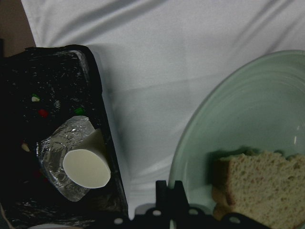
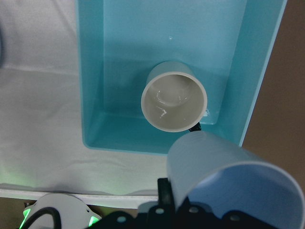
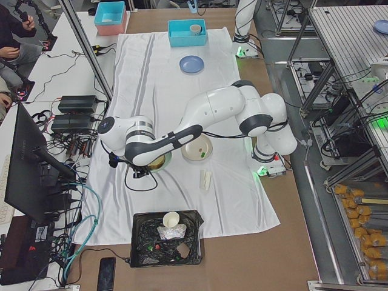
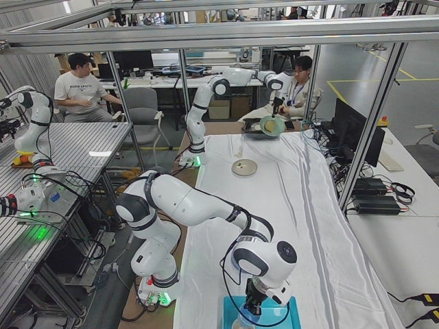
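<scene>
My left gripper is shut on the rim of a green plate (image 1: 248, 95) holding a piece of bread (image 1: 257, 191), raised beside a black bin (image 1: 57, 76) containing foil (image 1: 57, 157) and a paper cup (image 1: 86, 167). My right gripper is shut on a pale blue cup (image 2: 228, 157) over a teal container (image 2: 119, 43), in which a white cup (image 2: 174, 100) stands.
A cream plate (image 4: 244, 166) lies on the white cloth (image 3: 151, 79). A blue plate (image 3: 191, 64) sits near the teal container. A monitor (image 3: 24, 170) and cables line one side.
</scene>
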